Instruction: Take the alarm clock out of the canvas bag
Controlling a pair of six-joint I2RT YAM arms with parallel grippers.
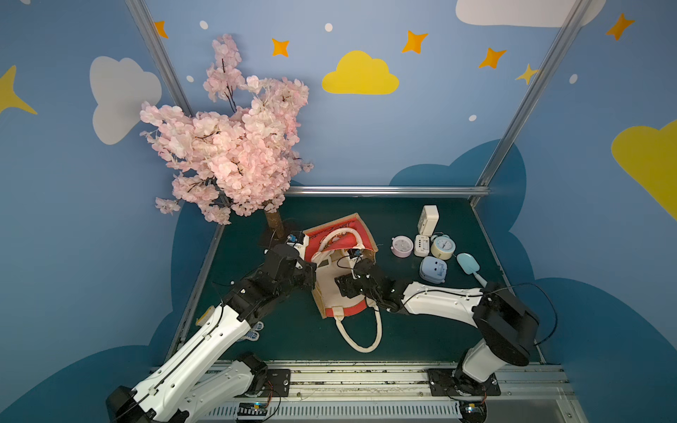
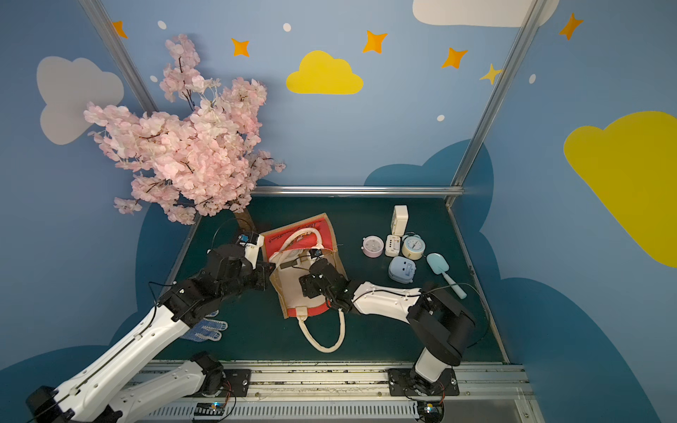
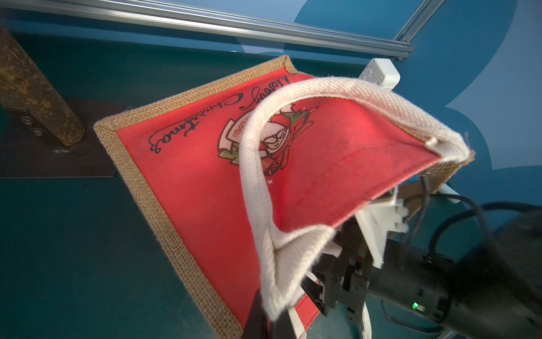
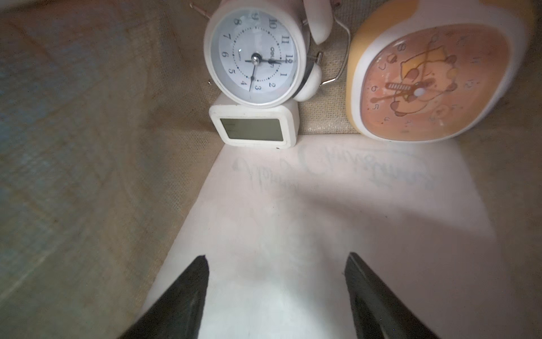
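The red and burlap canvas bag lies on its side. At its near-left rim, my left gripper is shut beside the white handle; whether it grips fabric is hard to tell. My right gripper is part open inside the bag with nothing between its fingers. Ahead of it, in the right wrist view, are a white twin-bell alarm clock on a small white digital clock and an orange cartoon clock to their right.
A blossom tree stands back left on a plate. Right of the bag are several clocks, a blue box-shaped item and a pale scoop. Gloves lie partly hidden under the left arm.
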